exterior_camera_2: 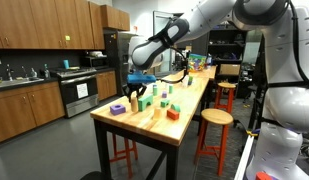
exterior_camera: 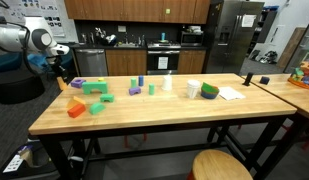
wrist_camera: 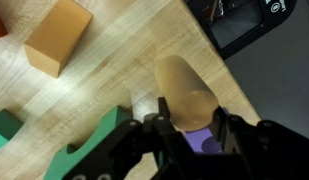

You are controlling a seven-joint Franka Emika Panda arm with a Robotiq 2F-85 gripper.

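Observation:
An orange cylinder [wrist_camera: 184, 92] fills the middle of the wrist view, one round end towards the camera. My gripper [exterior_camera: 62, 78] is shut on it, at the left end of the long wooden table. From the other side, the orange cylinder [exterior_camera_2: 134, 103] appears upright below the gripper [exterior_camera_2: 132, 94], near the table's end. Whether its base touches the tabletop I cannot tell. A purple block [wrist_camera: 206, 141] lies partly hidden behind the cylinder and fingers.
Beside the gripper are a green block [wrist_camera: 92, 143] and an orange block [wrist_camera: 59, 36]. A red-orange block [exterior_camera: 76, 110] sits near the front edge. White cups [exterior_camera: 193, 89] and a green bowl [exterior_camera: 209, 91] stand farther right. The front middle of the table is clear.

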